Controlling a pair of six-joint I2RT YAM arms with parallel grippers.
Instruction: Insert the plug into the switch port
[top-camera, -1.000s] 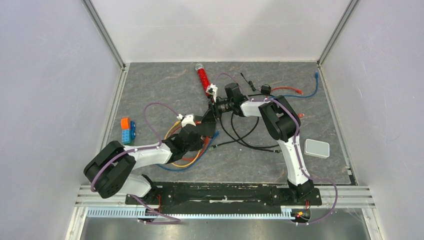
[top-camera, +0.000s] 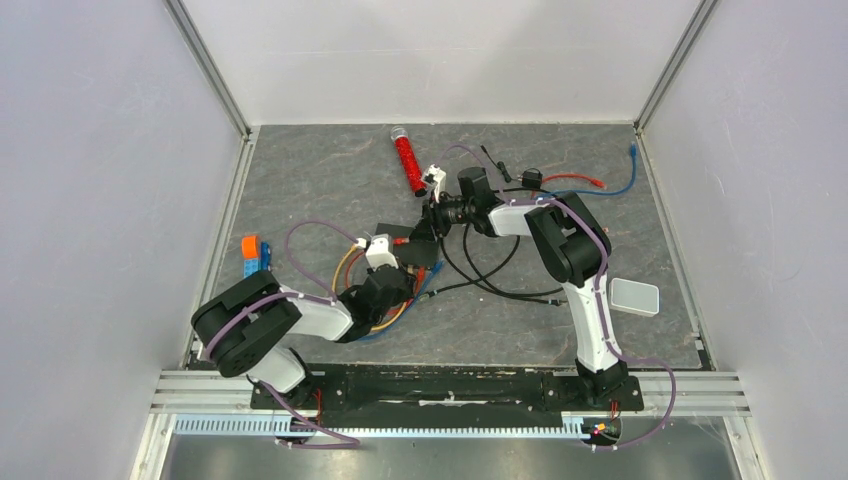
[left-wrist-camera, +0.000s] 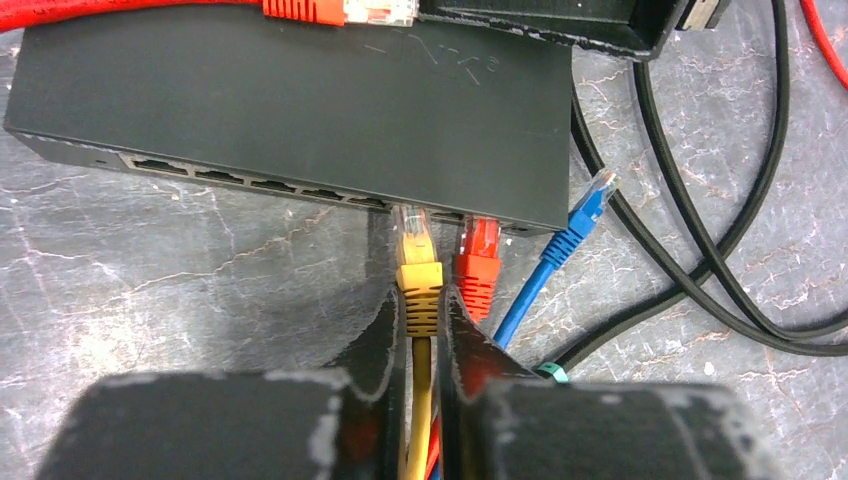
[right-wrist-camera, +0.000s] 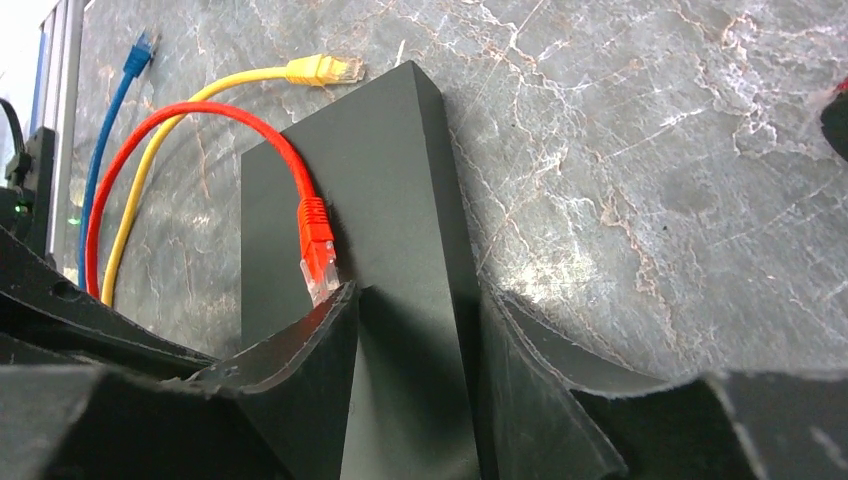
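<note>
The black switch (left-wrist-camera: 290, 120) shows a row of ports along its near side in the left wrist view. My left gripper has its fingers around a yellow plug (left-wrist-camera: 420, 290), whose clear tip is at the ports; whether it sits inside cannot be told. Just right of it a red plug (left-wrist-camera: 479, 265) points at the switch, and a blue plug (left-wrist-camera: 578, 223) lies beside the switch's end. My right gripper has its fingers at the switch's far end, on either side of its edge, with another red plug (right-wrist-camera: 317, 240) lying on the switch's top.
Black cables (top-camera: 500, 292) lie right of the switch. A red cylinder (top-camera: 408, 160) lies behind it, an orange and blue object (top-camera: 251, 258) at the left, a white box (top-camera: 634, 297) at the right. The grey mat is clear at the back left.
My left gripper and arm have moved slightly right, and the yellow and blue cables near it have shifted. My right arm has shifted slightly.
</note>
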